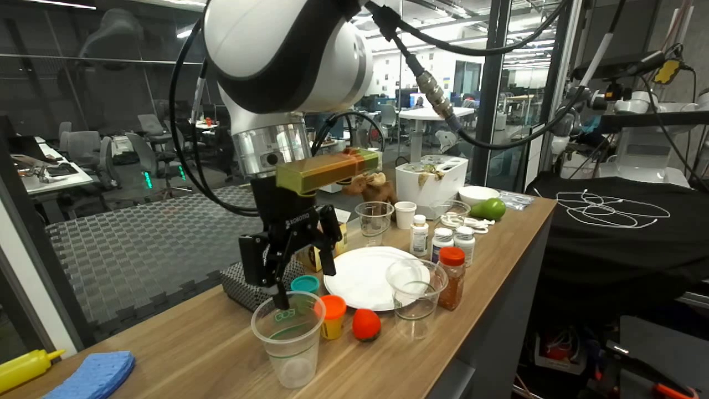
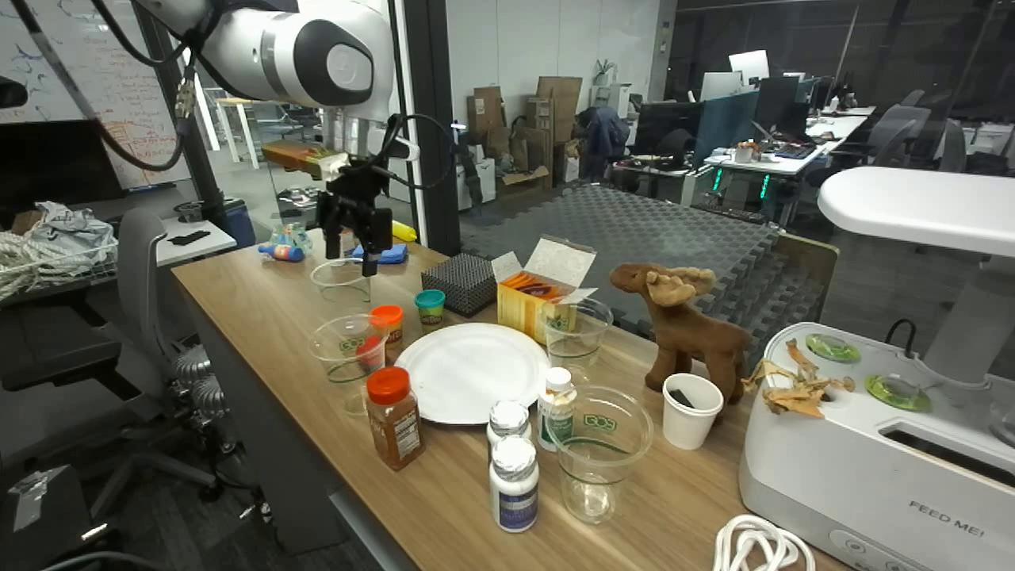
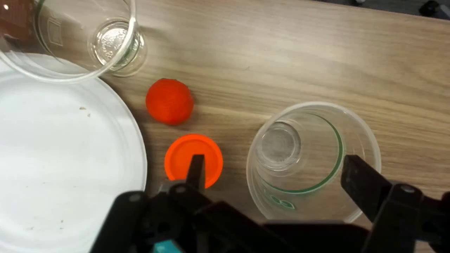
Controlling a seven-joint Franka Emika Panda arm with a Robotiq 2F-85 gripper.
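My gripper (image 1: 304,286) stands open above the table, with nothing held between its fingers. Below it is a clear plastic cup (image 1: 286,356) with a green line round it, upright on the wood. In the wrist view one finger (image 3: 362,185) overlaps the right part of that clear cup (image 3: 295,139), while the other finger (image 3: 196,170) lies over the orange lid of a small tub (image 3: 213,158). Whether a fingertip touches the cup's rim, I cannot tell. A red ball-like object (image 3: 169,101) rests beside the tub.
A white plate (image 2: 471,371) lies close by, with another clear cup (image 2: 347,347) and a red-capped spice jar (image 2: 394,423) near it. Behind are a dark mesh box (image 2: 461,284) and an open tea box (image 2: 523,309). Bare wood (image 3: 236,42) shows along the table's near side.
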